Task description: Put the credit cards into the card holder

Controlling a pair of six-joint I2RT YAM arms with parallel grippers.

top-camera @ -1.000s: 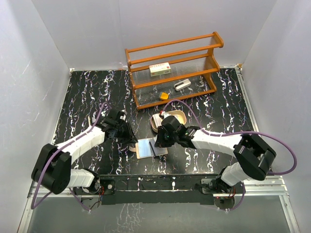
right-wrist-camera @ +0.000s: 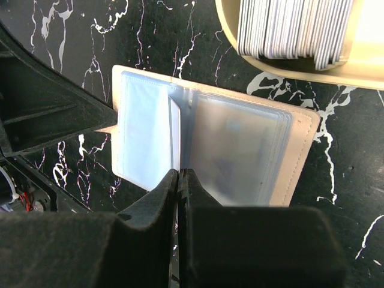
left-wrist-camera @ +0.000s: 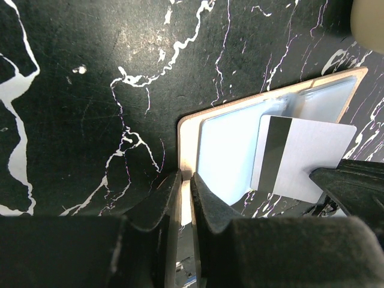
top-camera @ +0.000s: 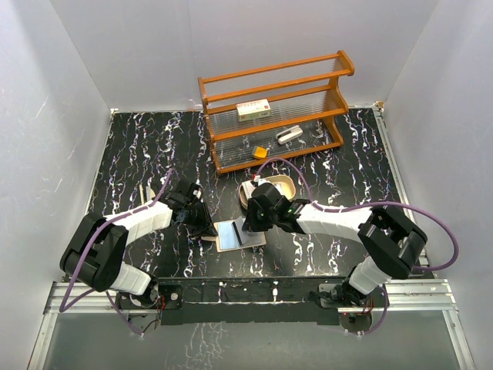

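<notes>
The open card holder (top-camera: pixel 229 237) lies on the black marble, pale blue sleeves inside a beige cover (right-wrist-camera: pixel 300 144). My left gripper is at the cover's left edge, fingers close together; whether anything is between them is unclear. A white card with a black stripe (left-wrist-camera: pixel 303 150) stands in the holder at my right gripper, whose fingertips are together on its thin edge. A stack of cards (right-wrist-camera: pixel 291 24) sits in a beige tray (right-wrist-camera: pixel 354 75) behind the holder.
An orange wooden rack (top-camera: pixel 273 131) at the back holds a white box (top-camera: pixel 253 109), a yellow block (top-camera: pixel 260 153) and a white object (top-camera: pixel 290 135). Bare marble lies at right; a few thin pale objects lie at left.
My left arm has moved slightly down to the holder's edge since a second ago. The right arm has shifted slightly, still over the holder.
</notes>
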